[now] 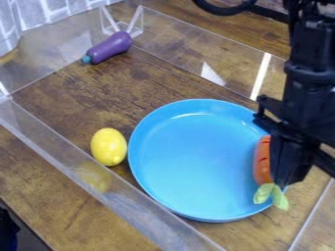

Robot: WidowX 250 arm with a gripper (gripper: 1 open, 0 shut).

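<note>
A light blue plate (190,162) sits in the middle of the wooden surface. An orange carrot with pale green leaves (262,162) rests at the plate's right side. The black gripper (291,162) is over that side, partly covering the carrot. Its fingertips are dark and overlap, so I cannot see clearly what, if anything, lies between them.
A yellow lemon (109,146) lies left of the plate. A purple eggplant (108,48) is at the back left. A clear wall runs along the left front. The wood behind the plate is mostly clear.
</note>
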